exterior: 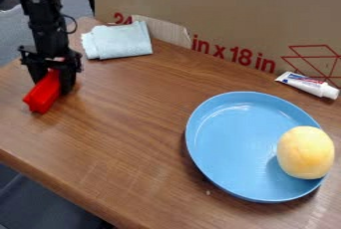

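Note:
At the left of the table my black gripper [54, 72] points down, shut on a red object [42, 95] that rests at or just above the wood. The red object's far end is hidden by the fingers. On the right, a pale yellow round object [305, 151] sits on a blue plate [226, 133].
A folded light cloth [118, 40] lies behind the gripper. A toothpaste tube [308, 84] lies at the back right. A cardboard box [213, 9] stands along the back. The middle of the wooden table [134, 123] is clear, and its edge runs along the lower left.

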